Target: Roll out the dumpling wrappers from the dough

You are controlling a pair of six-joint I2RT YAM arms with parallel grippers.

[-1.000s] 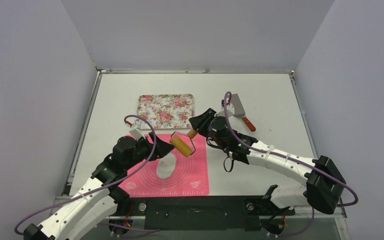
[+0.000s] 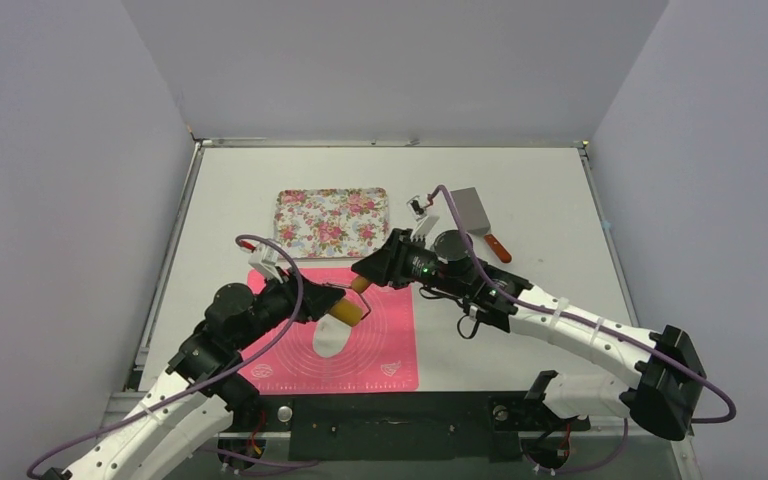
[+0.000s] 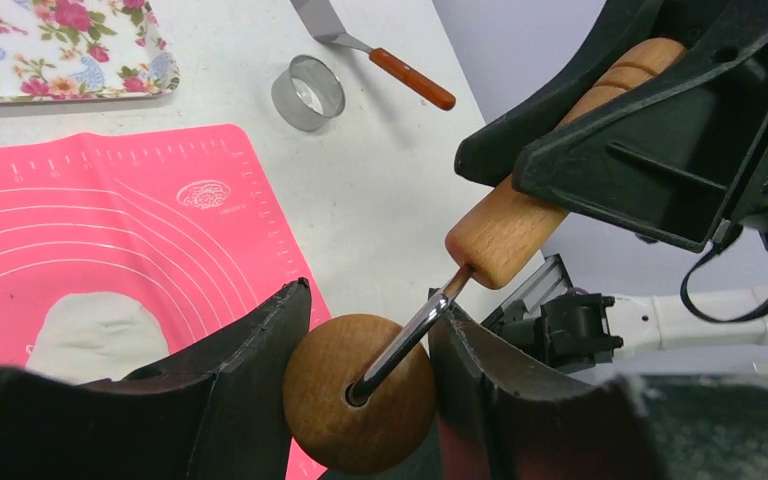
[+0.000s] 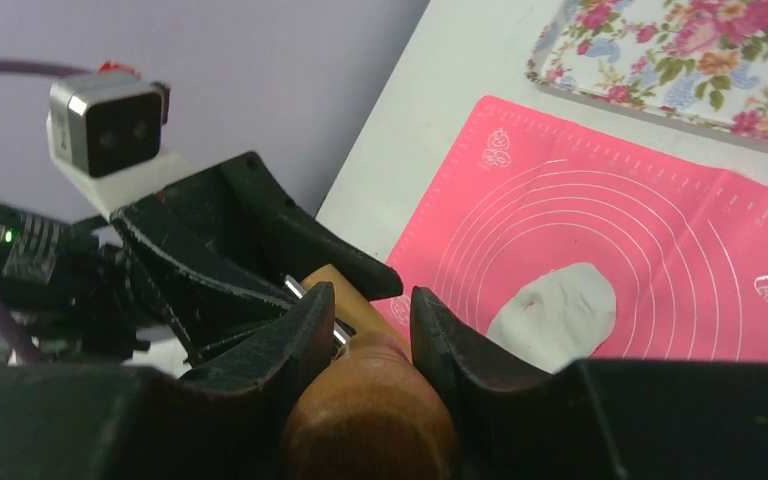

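Note:
A wooden rolling pin with a metal frame is held in the air over the pink mat. My right gripper is shut on its handle. My left gripper is around the wooden roller, whose end sits between its fingers; whether they clamp it is unclear. In the right wrist view, the left gripper reaches to the roller from the left. A flattened white piece of dough lies on the mat below.
A floral tray lies behind the mat. At the back right are a metal ring cutter and a spatula with a wooden handle. The table's left and right margins are clear.
Over the last second my right gripper and the rolling pin moved left and slightly down. The left gripper has shifted slightly left along with the roller.

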